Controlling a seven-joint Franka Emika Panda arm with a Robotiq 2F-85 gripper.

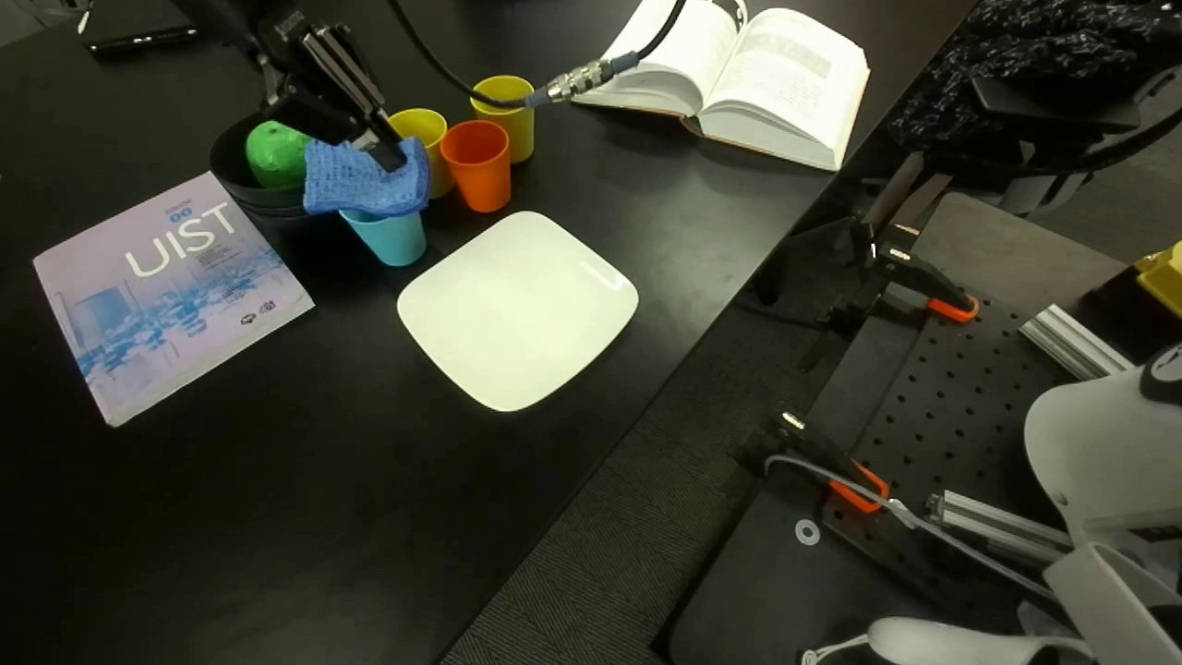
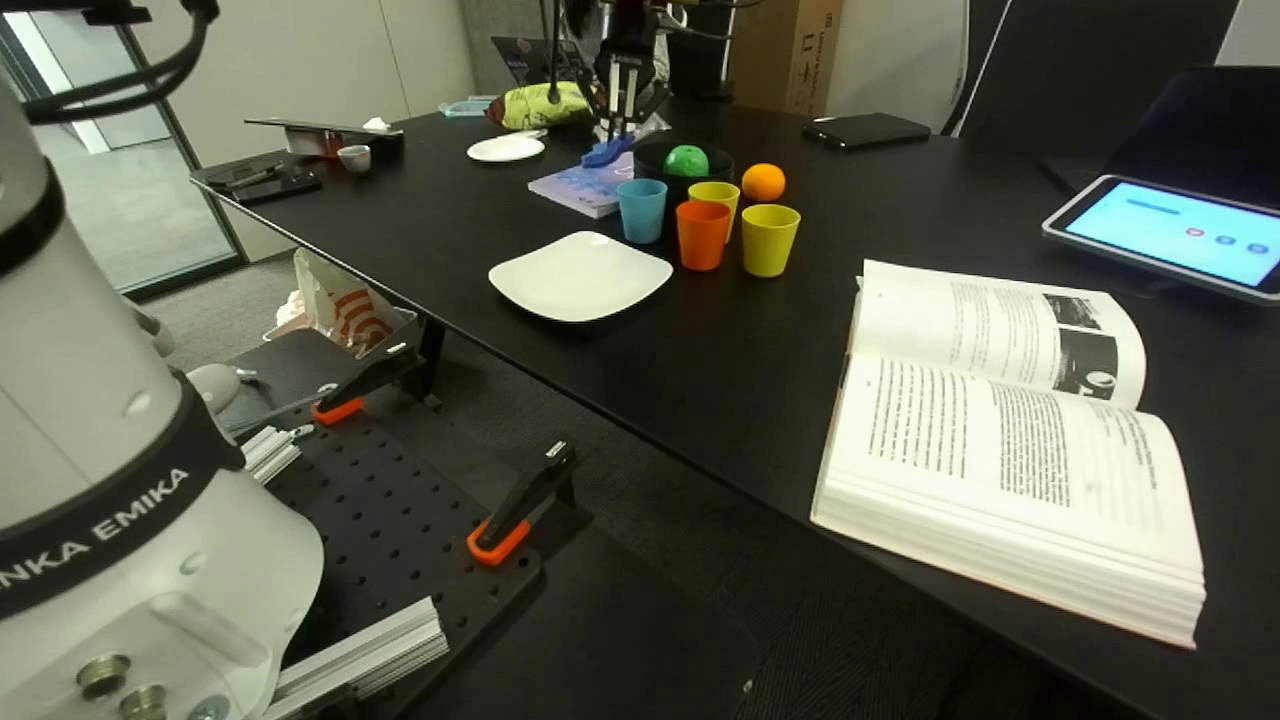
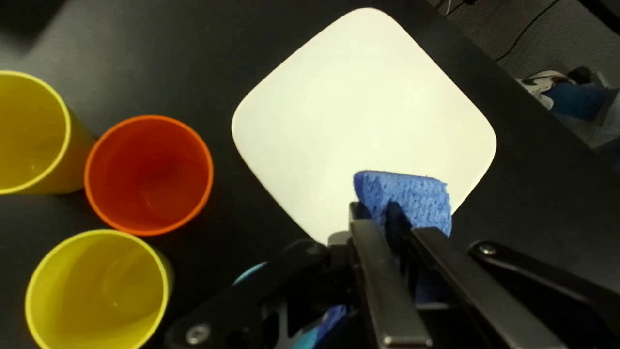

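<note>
My gripper [image 1: 382, 146] is shut on a blue textured cloth [image 1: 360, 181], held up above the table. In exterior view 1 the cloth covers the top of a light blue cup [image 1: 390, 237] and part of the black bowl. Seen from the wrist, the cloth [image 3: 415, 198] sticks out past the fingertips, in front of a white square plate [image 3: 360, 110]. That plate [image 1: 518, 312] lies flat with nothing on it. In exterior view 2 the cloth [image 2: 608, 151] shows beyond the cups, near the bowl.
An orange cup [image 1: 478, 166] and two yellow cups [image 2: 769, 240] stand close by the light blue cup. A green ball [image 1: 277, 153] rests in the black bowl [image 1: 231, 166]. The UIST magazine [image 1: 172, 294] lies left; an open book [image 1: 765, 78] lies right. Bare table surrounds the plate's front.
</note>
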